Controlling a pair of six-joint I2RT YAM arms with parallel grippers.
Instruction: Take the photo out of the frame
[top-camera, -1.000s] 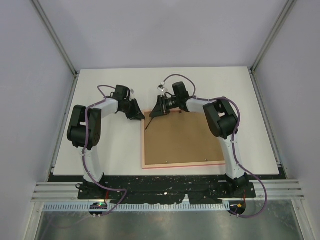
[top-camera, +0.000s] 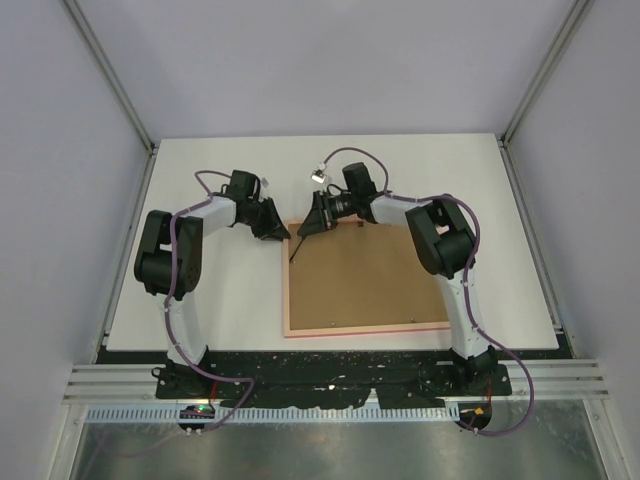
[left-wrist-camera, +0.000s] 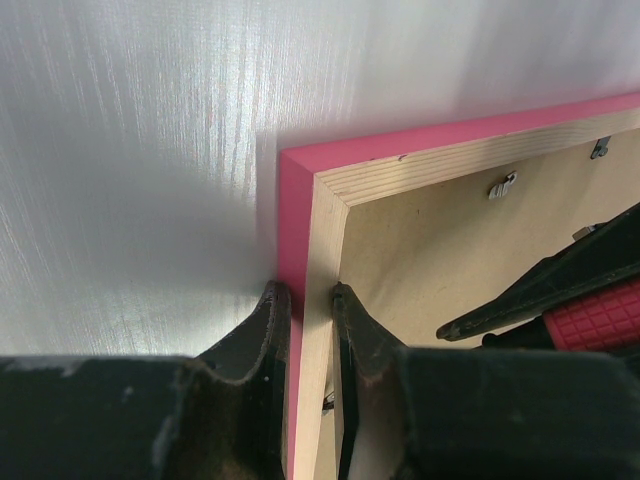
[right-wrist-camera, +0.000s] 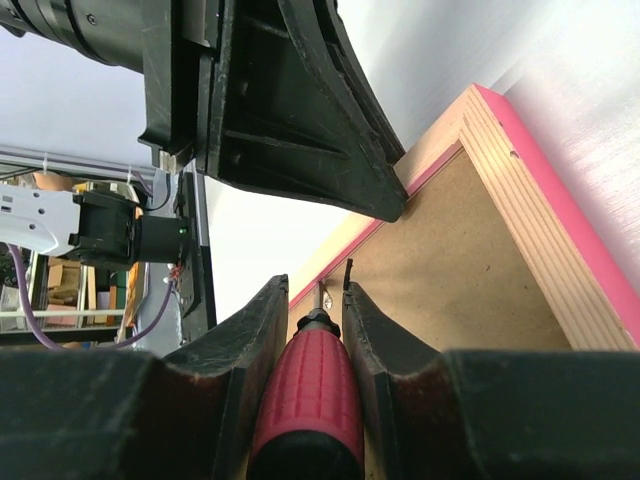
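The picture frame (top-camera: 287, 300) lies face down on the table, its brown backing board (top-camera: 380, 275) showing inside a pale wood rim with pink outer sides. My left gripper is shut on the rim's left side, near a corner. A screwdriver with a red handle (right-wrist-camera: 308, 385) is clasped in my right gripper, above the board. Its tip reaches a small metal clip (right-wrist-camera: 326, 298) at the rim's inner edge; whether they touch is hard to tell. Other metal clips (left-wrist-camera: 502, 186) sit along the rim's inner edge. The photo is hidden.
White table (top-camera: 215, 300) lies bare to the left of the frame and behind it. In the right wrist view my left gripper's fingers (right-wrist-camera: 310, 150) stand close to the screwdriver over the frame's corner.
The right gripper and screwdriver have shifted very slightly to the left. The left gripper and the frame stay where they were.
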